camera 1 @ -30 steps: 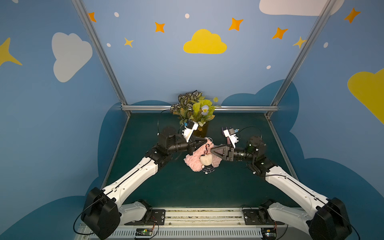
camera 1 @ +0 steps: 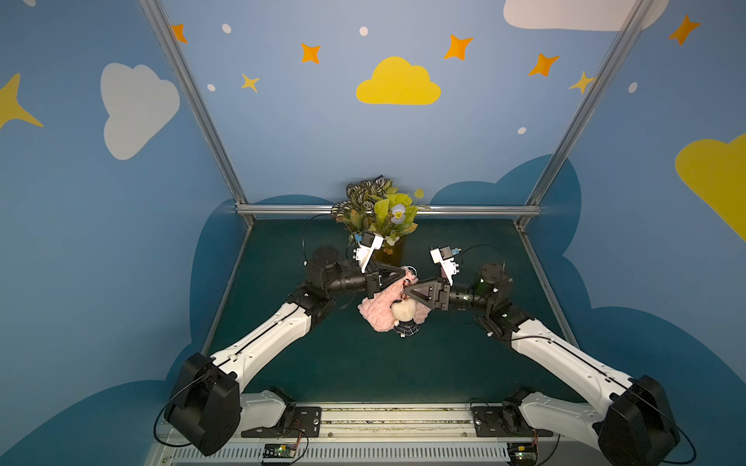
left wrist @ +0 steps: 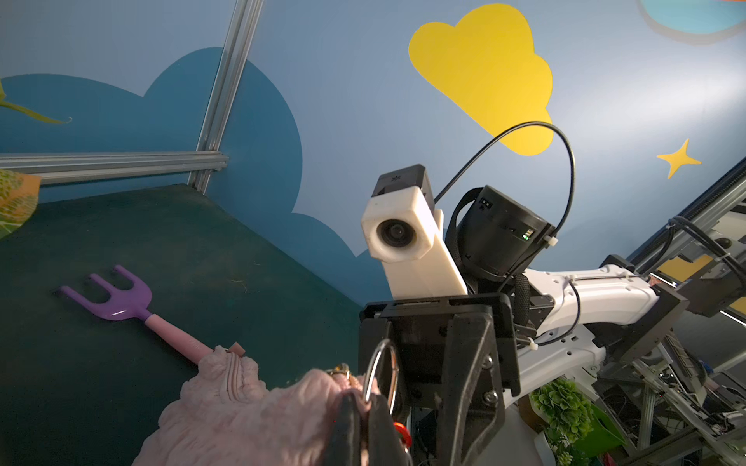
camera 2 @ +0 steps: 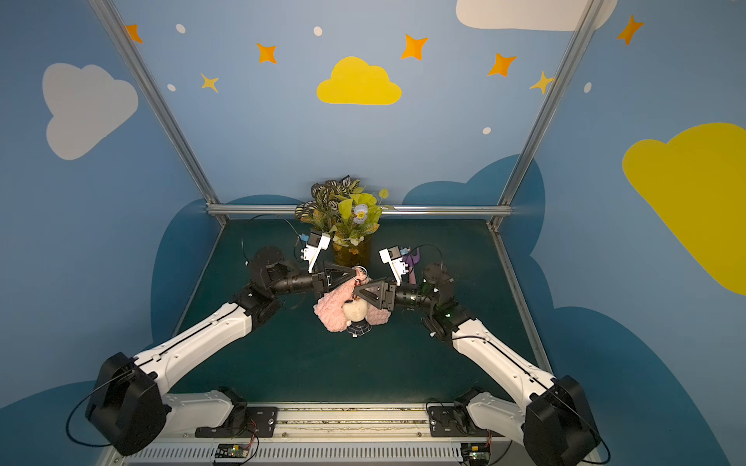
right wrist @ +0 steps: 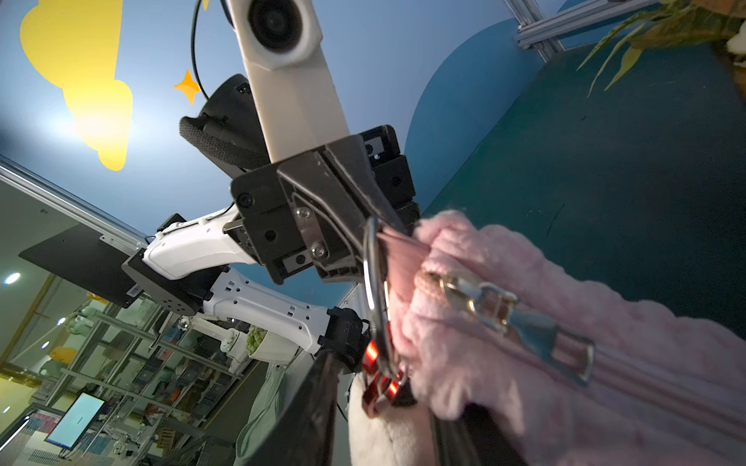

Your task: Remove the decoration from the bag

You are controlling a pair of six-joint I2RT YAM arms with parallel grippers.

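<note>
The pink fluffy bag (camera 1: 377,312) lies mid-table. On it hangs the decoration, a cream plush charm (camera 1: 403,310) with a dark plaid part (camera 1: 406,329). A silver ring (right wrist: 376,291) and a red metal clasp (right wrist: 371,355) join at the bag's end, beside its strap buckle (right wrist: 497,306). My left gripper is shut, with the thin ring between its fingertips. From the right, my right gripper (camera 1: 407,289) reaches over the bag, part open; in its wrist view the clasp and the cream plush show between its fingers. Contact there is unclear.
A vase of leafy flowers (camera 1: 392,250) stands just behind the bag. A purple toy fork (left wrist: 124,301) with a pink handle lies on the table beyond the bag. The front of the table (camera 1: 373,369) is clear.
My right gripper has shifted slightly left, closer to the left fingertips. The plush and plaid part have moved slightly right. The left gripper has barely moved.
</note>
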